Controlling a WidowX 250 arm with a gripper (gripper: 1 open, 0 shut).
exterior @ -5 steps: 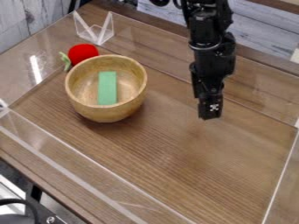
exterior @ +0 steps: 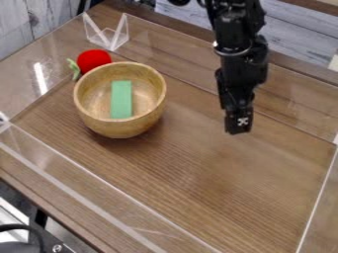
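Note:
My black arm [exterior: 235, 54] reaches down from the top centre, its gripper [exterior: 238, 123] open above the bare wood at right of centre, with nothing visible between its fingers. A wooden bowl [exterior: 144, 113] sits to its left, holding a green block [exterior: 122, 99]. A red round object with a green part [exterior: 94, 59] lies just behind the bowl.
A clear plastic V-shaped object [exterior: 103, 36] stands at the back left. The front and right of the wooden tabletop [exterior: 211, 198] are clear. A black cable [exterior: 20, 229] shows at the bottom left.

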